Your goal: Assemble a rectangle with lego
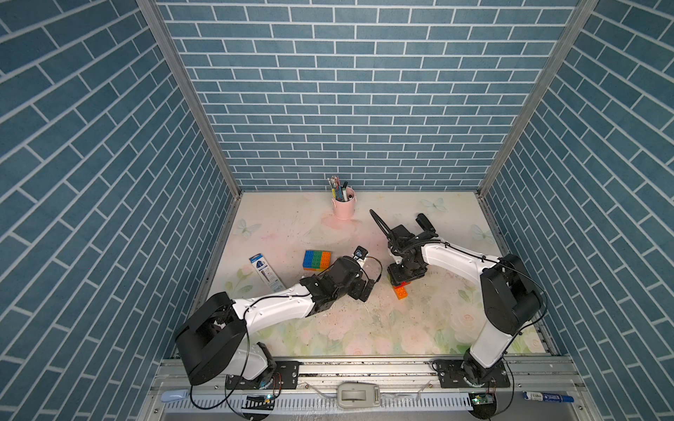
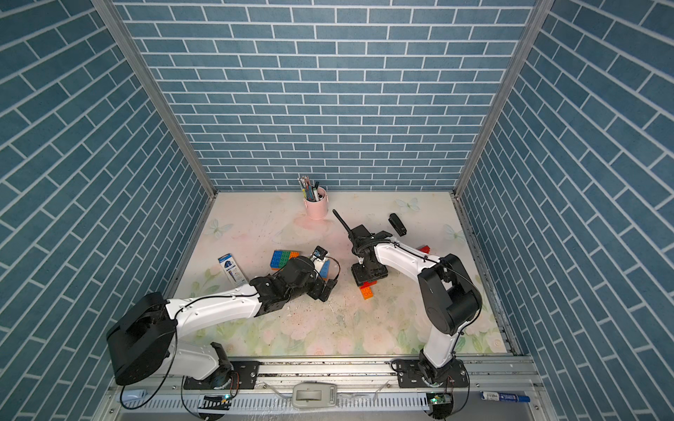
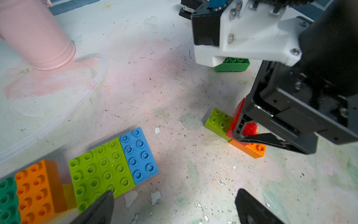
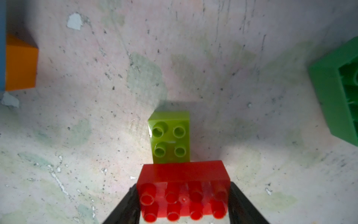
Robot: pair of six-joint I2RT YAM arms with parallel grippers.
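A red brick (image 4: 182,190) sits lengthwise between the fingers of my right gripper, one close to each end; whether they grip it is unclear. It lies across a lime brick (image 3: 218,121) and an orange brick (image 3: 257,149), which stick out on either side of it. How firmly it is seated cannot be told. My left gripper is open and empty above the table. In its wrist view, lime bricks (image 3: 100,168) and a blue brick (image 3: 139,155) lie side by side, with an upright-sided orange brick (image 3: 39,190) and a teal brick (image 3: 7,199) farther left.
A dark green brick (image 4: 335,97) lies right of the right gripper. Toward the back are a pink pencil cup (image 1: 343,208) and a black stapler (image 2: 397,224). At the left is a blue-and-white package (image 1: 266,272). The front table area is mostly clear.
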